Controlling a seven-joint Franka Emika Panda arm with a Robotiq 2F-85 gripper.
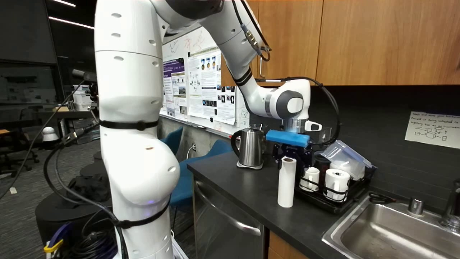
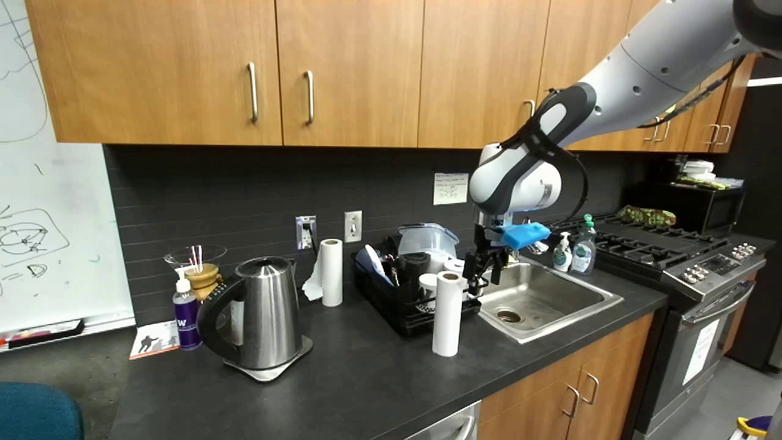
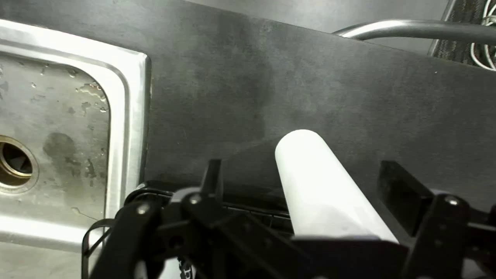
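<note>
A white paper roll (image 1: 286, 183) stands upright on the dark counter, in front of the dish rack. In exterior view 2 the same roll (image 2: 447, 315) is left of my gripper (image 2: 484, 278). My gripper (image 1: 295, 166) points down, open, its black fingers at about the height of the roll's top. From the wrist, the roll (image 3: 325, 190) shows in the gap between the spread fingers, its upper end hidden by the gripper's body. Whether the roll truly lies between the fingers or only lines up with them, I cannot tell.
The black dish rack (image 2: 407, 319) holds mugs and a clear tub (image 2: 429, 241). A steel sink (image 2: 546, 297) lies to its right, a kettle (image 2: 267, 315) to the left. Another paper roll (image 2: 332, 272) stands by the wall. Counter between kettle and front roll is bare.
</note>
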